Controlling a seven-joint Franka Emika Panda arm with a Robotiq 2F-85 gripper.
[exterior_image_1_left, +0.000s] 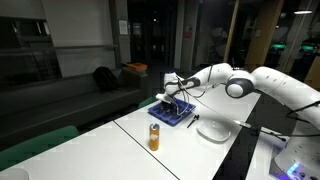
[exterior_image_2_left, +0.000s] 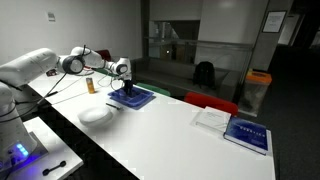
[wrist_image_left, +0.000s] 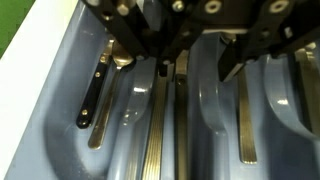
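Note:
A blue cutlery tray (exterior_image_1_left: 185, 121) stands on the white table, also seen in exterior view 2 (exterior_image_2_left: 141, 102). My gripper (exterior_image_1_left: 170, 98) is down at it, pointing into its compartments. In the wrist view the dark fingers (wrist_image_left: 163, 82) stand a little apart, one on either side of a rounded blue divider (wrist_image_left: 212, 110), and seem shut on it; the exact contact is hidden. Cutlery handles (wrist_image_left: 154, 145) lie in the compartment left of the divider. A single handle (wrist_image_left: 246, 135) lies to its right, and a black-handled piece (wrist_image_left: 92, 95) rests in the far-left compartment.
A white plate (exterior_image_1_left: 213, 129) is on the table in front of the tray, with a dark utensil (exterior_image_1_left: 193, 122) between them. An orange drink can (exterior_image_1_left: 154, 137) stands to the left. In exterior view 2, the table's right side holds a white book next to a blue book.

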